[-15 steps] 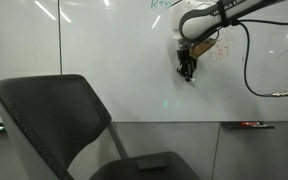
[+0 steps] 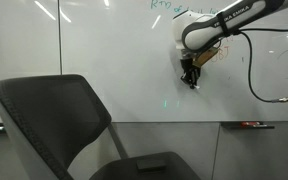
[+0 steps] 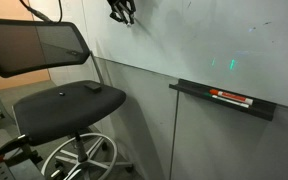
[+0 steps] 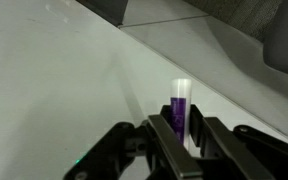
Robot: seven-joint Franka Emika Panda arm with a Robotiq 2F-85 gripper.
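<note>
A marker (image 4: 180,104) with a white end and a purple band stands between the fingers in the wrist view, and my gripper is shut on it. The white end points away from the gripper. In the first exterior view the gripper (image 2: 191,80) is close in front of the whiteboard (image 2: 124,60), low on its right half. Whether the marker touches the board cannot be told. In the second exterior view the gripper (image 3: 122,12) shows at the top edge, by the whiteboard (image 3: 204,40). Small green marks (image 2: 166,103) are on the board.
A black office chair (image 2: 59,115) stands in front of the board at left. On a black ledge (image 3: 254,108) below the board lie red-and-white markers (image 3: 231,97). A dark cable (image 2: 251,70) hangs beside the arm. The board between chair and ledge is clear.
Over the last second the arm and gripper have shifted slightly right in the first exterior view. The chair and ledge have stayed put.
</note>
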